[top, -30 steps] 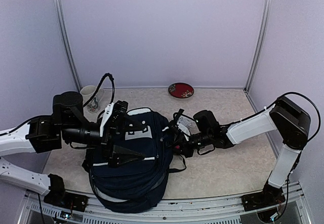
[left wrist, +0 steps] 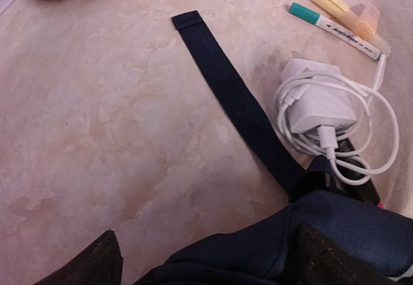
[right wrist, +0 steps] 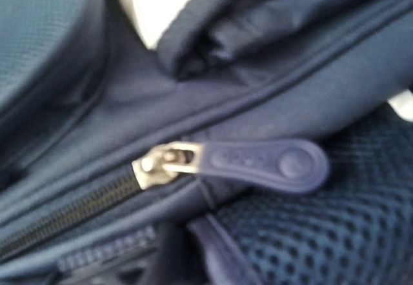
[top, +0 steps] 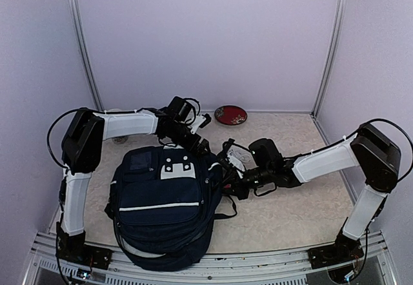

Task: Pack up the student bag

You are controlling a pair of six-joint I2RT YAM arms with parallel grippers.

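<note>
The dark navy backpack lies at the front left of the table. My left gripper is over its top end, open; in the left wrist view its fingers frame the bag's fabric edge, with a dark strap beyond. My right gripper is at the bag's right side, shut; in the right wrist view it is close to a zipper pull beside a mesh pocket, and I see nothing clearly held.
A red plate sits at the back. A white charger with cable and several markers lie beyond the bag's top. The front right of the table is clear.
My left arm has swung from the front left down and back to the bag's top end. The right arm has barely moved.
</note>
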